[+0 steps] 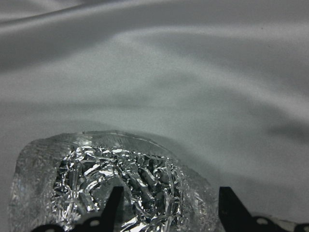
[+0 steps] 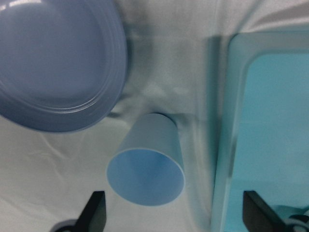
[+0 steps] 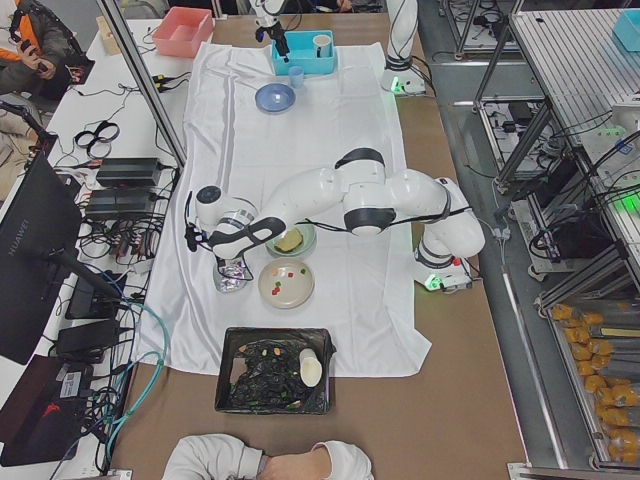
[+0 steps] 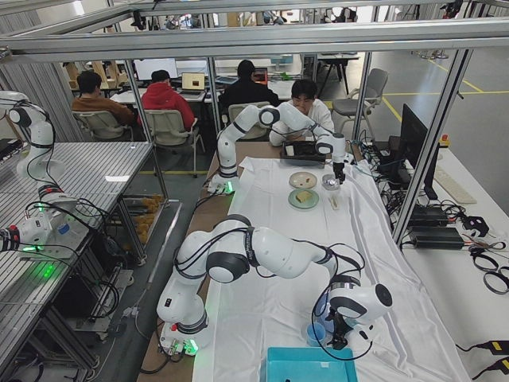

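My left gripper stands open over a crumpled silver foil item (image 1: 116, 183) on the white cloth. Beside that item in the camera left view are a beige plate (image 3: 286, 290) with red bits and a green plate holding a yellow piece (image 3: 288, 240), partly behind the arm. My right gripper is open, nothing between its fingers, above an upright light blue cup (image 2: 145, 174). A blue plate (image 2: 58, 63) lies beside the cup, and a blue bin (image 2: 231, 121) stands on its other side.
A black lined tray (image 3: 250, 400) with a white object sits at one end of the cloth, near a person. Metal posts, monitor and cables line the side. The middle of the cloth is fairly clear.
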